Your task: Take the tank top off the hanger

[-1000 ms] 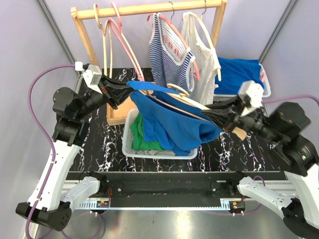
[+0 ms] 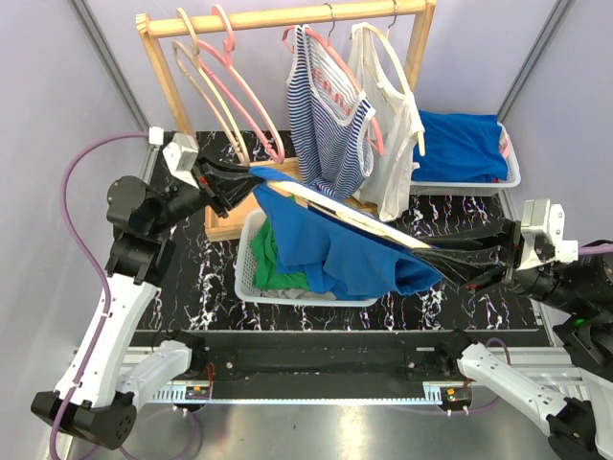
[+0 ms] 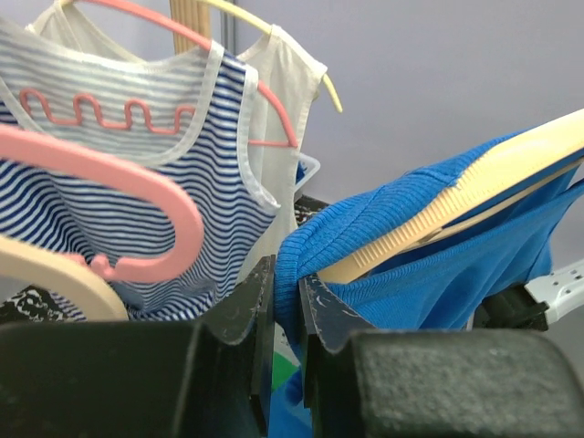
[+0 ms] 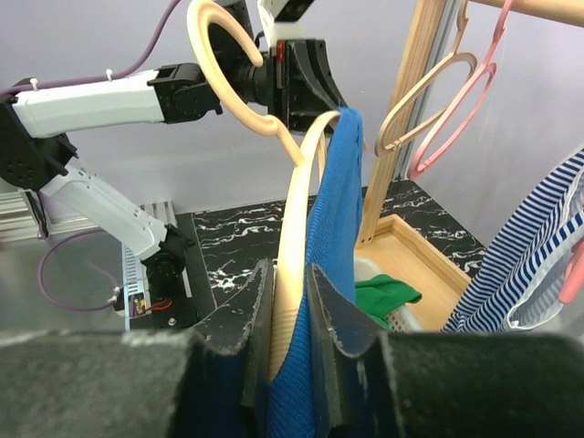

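Note:
A blue tank top (image 2: 335,249) is stretched between both arms with a cream hanger (image 2: 330,205) running along it. My left gripper is shut on the bunched blue cloth of a shoulder strap, close to one hanger end. In the right wrist view, the fingers of my right gripper stand on either side of the hanger and the blue cloth. Whether they clamp these is unclear. The hanger's curved hook (image 4: 224,68) sticks up. Cloth still lies against the hanger at both ends.
A wooden rack (image 2: 287,16) at the back carries empty hangers, a striped tank top (image 2: 321,125) and a white one (image 2: 388,115). Beneath the blue cloth sits a white basket (image 2: 245,278) with green cloth. Another basket (image 2: 512,158) stands back right.
My right gripper has moved right and slightly down, and the hanger and cloth now stretch longer and straighter. My left gripper has shifted slightly right. The empty hangers on the rack have swung.

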